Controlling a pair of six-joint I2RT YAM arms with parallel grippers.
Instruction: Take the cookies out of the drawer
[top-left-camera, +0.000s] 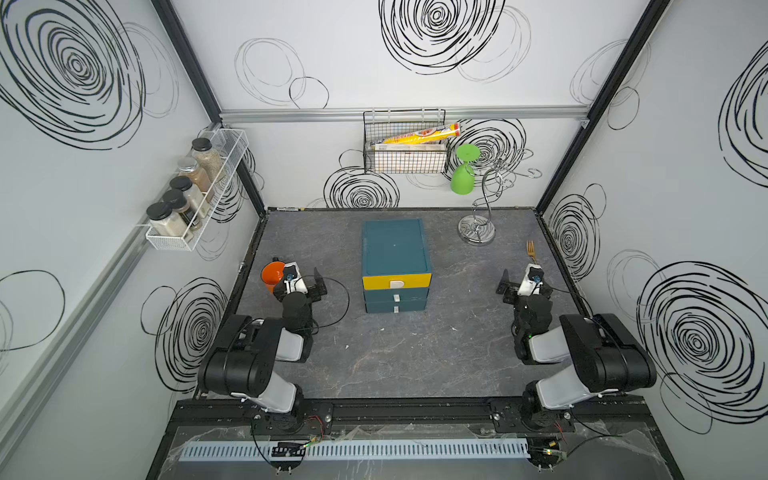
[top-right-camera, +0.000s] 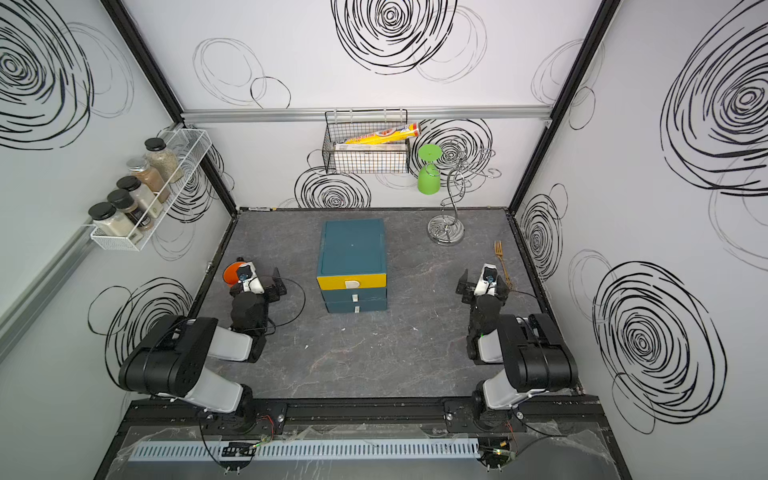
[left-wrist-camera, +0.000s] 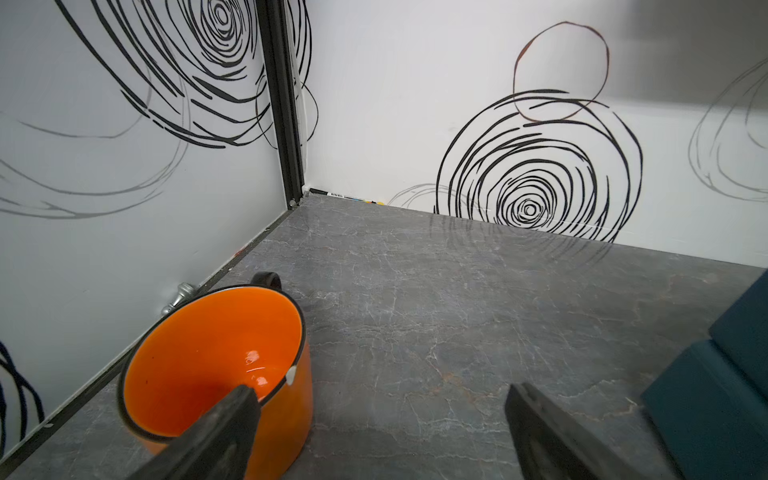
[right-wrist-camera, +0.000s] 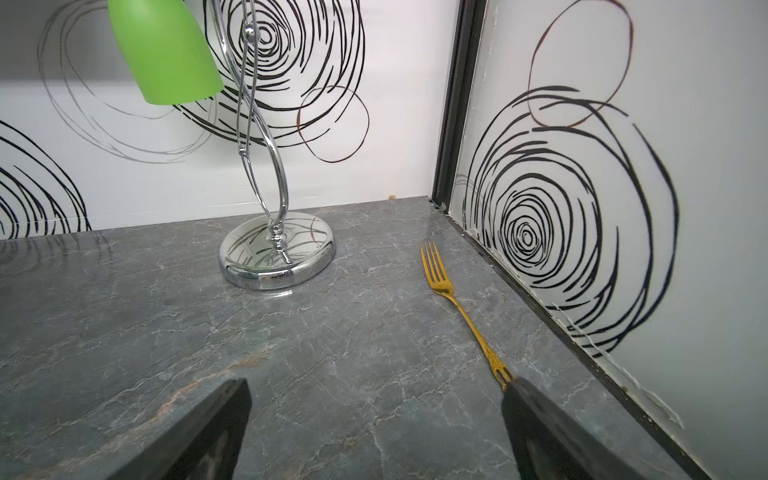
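Observation:
A blue drawer box (top-left-camera: 395, 244) stands at the middle of the table, its drawers all closed. The top drawer has a yellow front (top-left-camera: 408, 281) with a white knob; two blue drawers (top-right-camera: 355, 301) lie beneath it. No cookies are visible in any view. To the left of the box, my left gripper (top-left-camera: 301, 280) is open and empty beside the orange mug; one of its fingers (left-wrist-camera: 228, 432) overlaps the mug in the left wrist view. On the right side of the table my right gripper (top-left-camera: 525, 285) is open, with nothing between its fingers.
The orange mug (left-wrist-camera: 240, 352) stands by the left wall. A gold fork (right-wrist-camera: 468, 316) and a green lamp with a chrome base (right-wrist-camera: 277, 252) are at the right. A wire basket (top-left-camera: 405, 156) hangs on the back wall. The table's front middle is clear.

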